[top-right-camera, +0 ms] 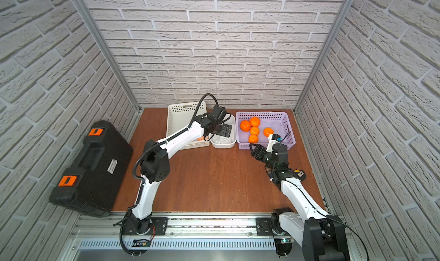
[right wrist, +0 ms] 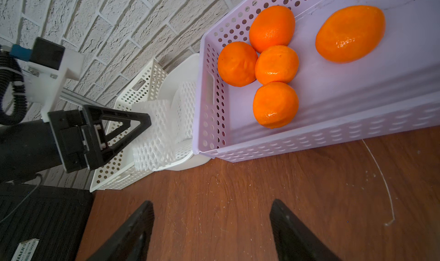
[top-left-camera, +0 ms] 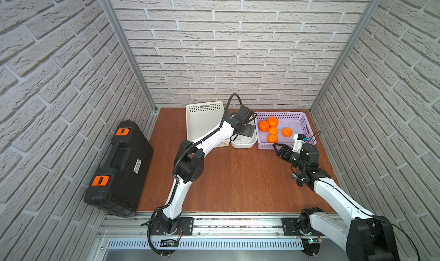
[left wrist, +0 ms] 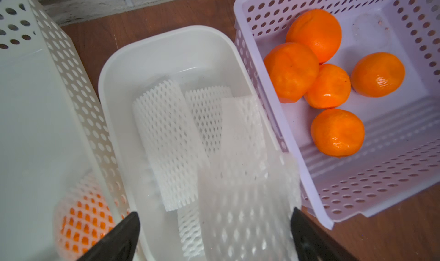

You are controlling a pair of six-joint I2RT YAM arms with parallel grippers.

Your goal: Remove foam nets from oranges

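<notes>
Over the small white bin [left wrist: 206, 32] my left gripper [top-left-camera: 248, 131] stands open. A white foam net [left wrist: 249, 201] lies between its fingers in the left wrist view, reaching its right finger [left wrist: 316, 238]; whether they touch cannot be told. In the right wrist view this net [right wrist: 158, 137] hangs beside the fingertips. Flattened empty nets [left wrist: 167, 137] lie inside the bin. One orange still in its net [left wrist: 87, 217] sits in the cream basket [left wrist: 41, 100]. Bare oranges [left wrist: 336, 132] rest in the purple basket [left wrist: 293, 160]. My right gripper is open and empty above the table.
The purple basket stands right against the white bin, with the cream basket on its other side. A black case [top-left-camera: 120, 167] is at the far left. The wooden table [top-left-camera: 243, 183] is clear in front. A brick wall [top-left-camera: 238, 45] rises behind.
</notes>
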